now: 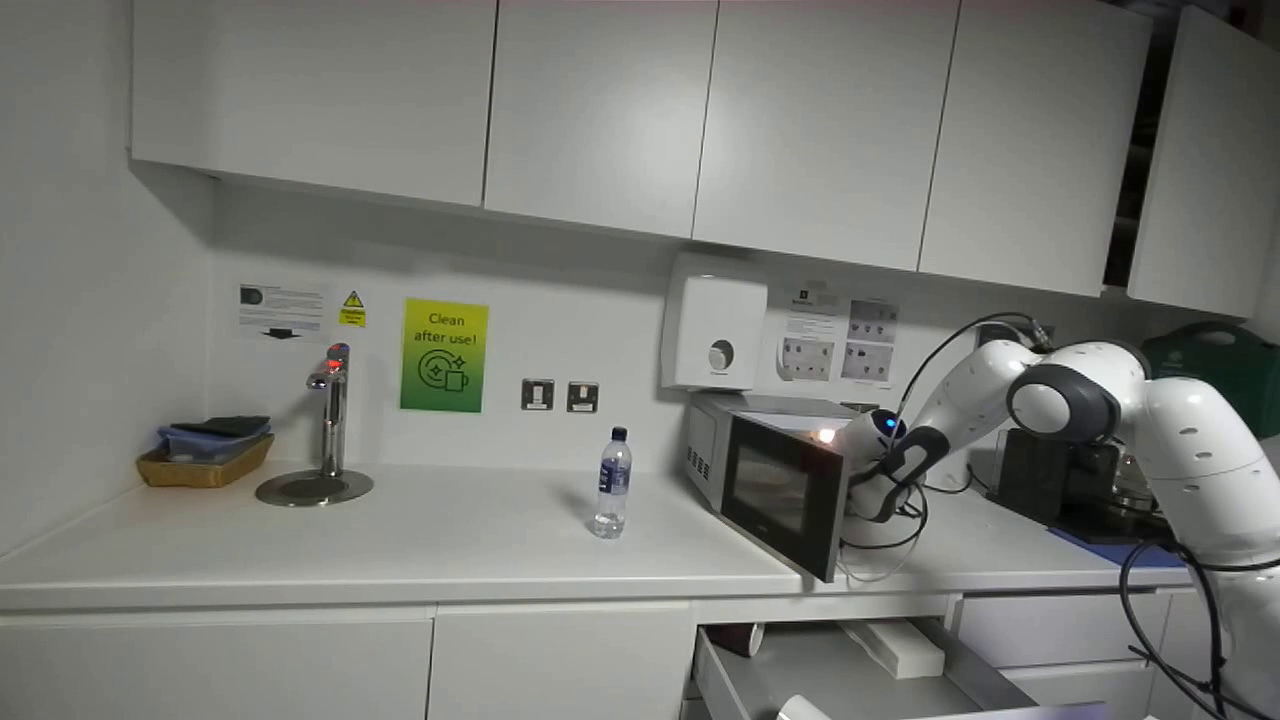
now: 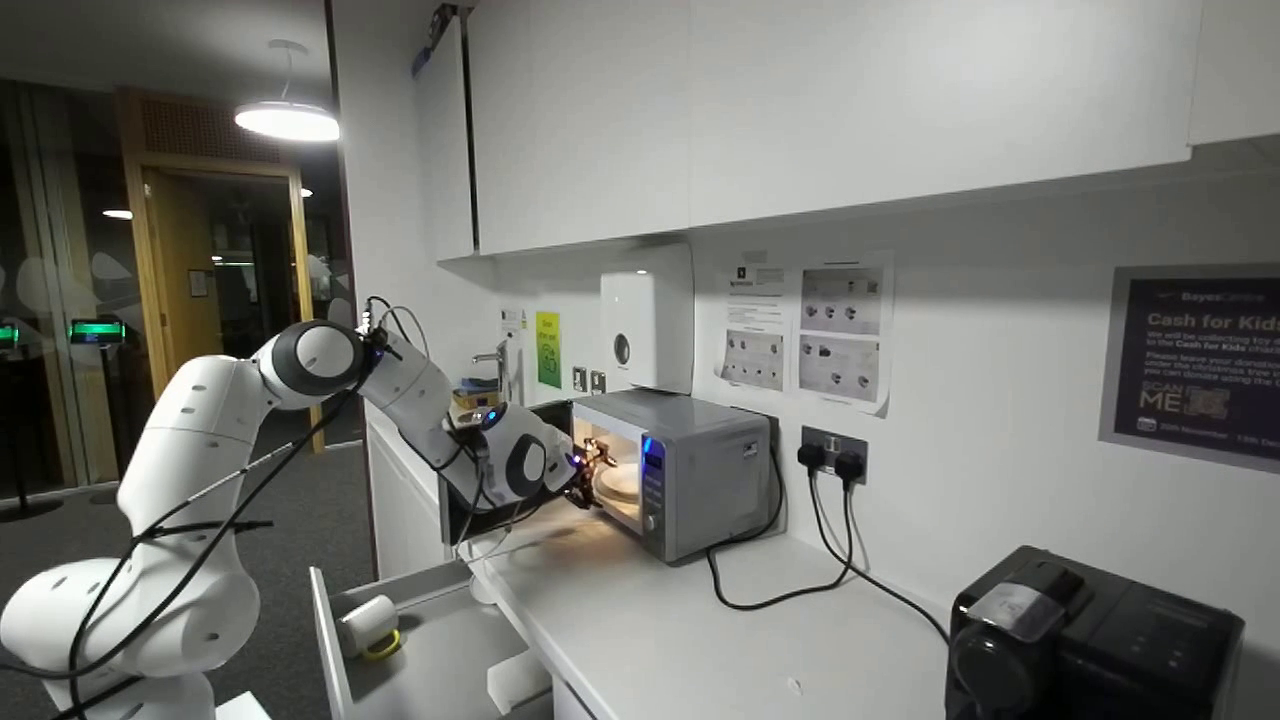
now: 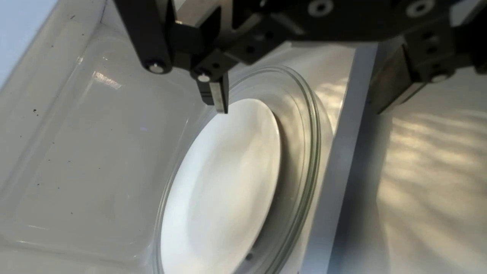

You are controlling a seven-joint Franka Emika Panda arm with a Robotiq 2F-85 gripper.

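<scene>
A white plate (image 3: 223, 191) rests on the round glass turntable (image 3: 303, 201) inside the lit microwave (image 2: 720, 468). The microwave door (image 1: 768, 480) stands open. My gripper is open at the microwave's mouth. In the wrist view one finger is over the plate's far rim, and whether it touches cannot be told. The other finger is to the right, beyond the grey front edge of the microwave (image 3: 340, 182). No object shows between the fingers. In exterior view 1 the door and arm hide the gripper.
Below the counter a drawer (image 2: 444, 648) is pulled out, holding a white cup (image 2: 368, 624) and a white box (image 1: 900, 648). A water bottle (image 1: 612, 486) stands on the counter left of the microwave. Black cables (image 2: 828, 576) trail behind the microwave; a coffee machine (image 2: 1080, 636) is beyond.
</scene>
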